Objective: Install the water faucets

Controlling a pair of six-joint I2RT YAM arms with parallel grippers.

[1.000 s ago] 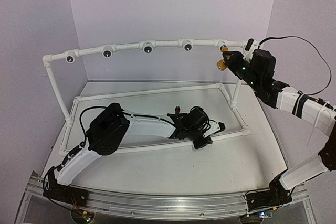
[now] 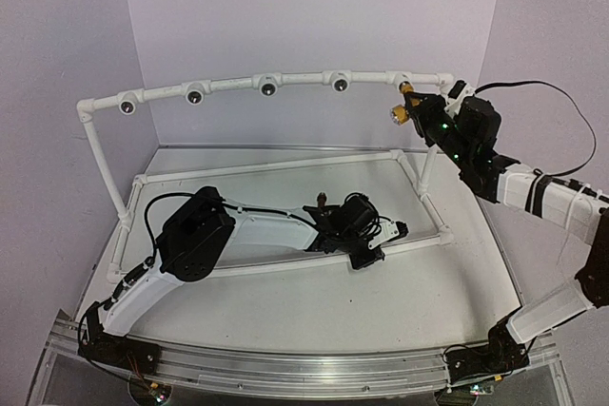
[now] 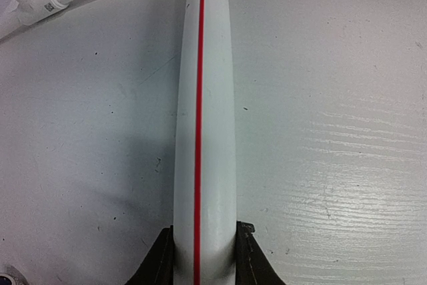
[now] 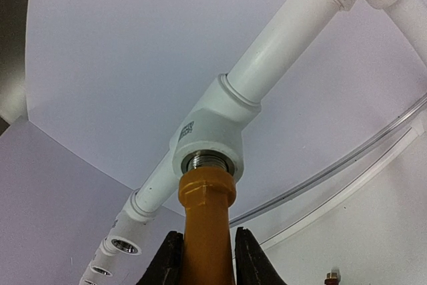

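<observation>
In the right wrist view, an orange-yellow faucet [image 4: 208,211] stands between the two black fingers of my right gripper, which is shut on its body. The faucet's upper end meets the mouth of a white tee fitting [image 4: 212,125]. Silver threads show at that mouth; how deep the end sits I cannot tell. From above, the faucet [image 2: 400,115] hangs under the rightmost tee of the raised pipe [image 2: 295,78]. Low at the front, my left gripper is shut on the white frame pipe [image 3: 217,118] with the red line, one finger on each side.
Along the raised pipe, several other tees, such as the leftmost one [image 2: 127,104], have empty dark openings. A small brownish fitting [image 2: 322,200] stands behind the left arm. Bare board [image 2: 285,306] lies in front of the frame.
The right gripper's body and wrist have turned and shifted slightly at the rightmost tee, and its cable has swung a little. The left arm has not moved.
</observation>
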